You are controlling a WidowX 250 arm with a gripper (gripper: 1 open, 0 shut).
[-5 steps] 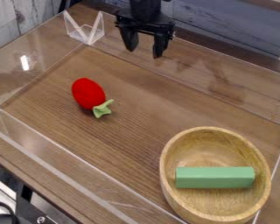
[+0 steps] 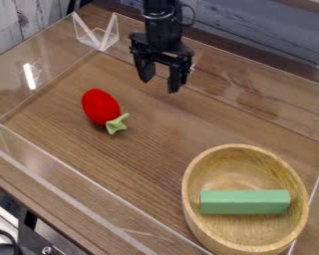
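My black gripper (image 2: 159, 68) hangs at the top middle of the table, open, with nothing between its fingers. Below it to the left lies a red object with a green tip (image 2: 101, 108), like a strawberry or radish toy, apart from the gripper. At the lower right a yellow bowl (image 2: 242, 162) holds a green block (image 2: 245, 202).
The wooden table (image 2: 136, 179) is otherwise clear in the middle and on the right. Clear plastic pieces sit at the left and top-left edges, and a dark cable shows at the bottom-left corner.
My gripper has come forward and down from the back edge toward the middle of the table. The objects have not moved.
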